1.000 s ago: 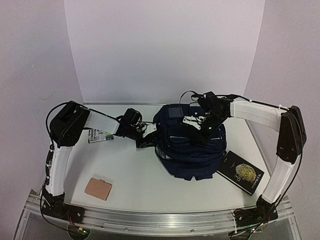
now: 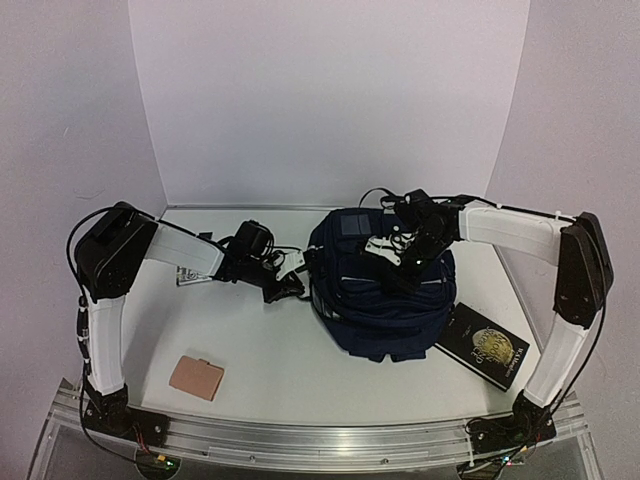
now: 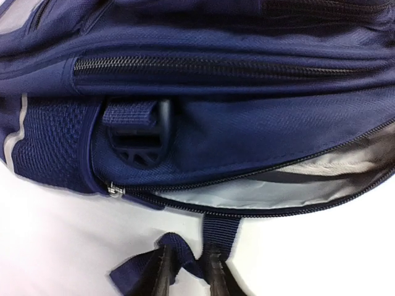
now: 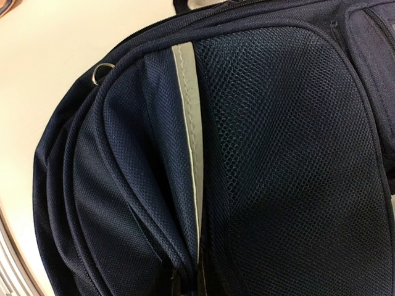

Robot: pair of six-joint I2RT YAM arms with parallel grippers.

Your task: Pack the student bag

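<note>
A navy backpack (image 2: 365,325) lies on the white table right of centre. In the left wrist view its side zipper gapes, and the pale lining (image 3: 247,192) shows. Beside that opening is my left gripper, its fingers apart. A navy strap (image 3: 221,233) hangs at these fingers, but it does not look pinched. Over the pack, my right gripper is shut on a bunched fold of its fabric beside a light trim strip (image 4: 188,105). A black book with a gold emblem (image 2: 485,345) rests right of the pack. At front left is a pinkish-brown notebook-like item (image 2: 196,378).
A printed item (image 2: 190,275) lies at the back left, partly under my left arm. The front middle of the table (image 2: 280,385) is bare. A metal rail (image 2: 320,435) runs along the front edge, and walls close in the other sides.
My left gripper has drawn back slightly to the left, away from the pack. The pack has shifted a touch to the right. My right arm has hardly moved.
</note>
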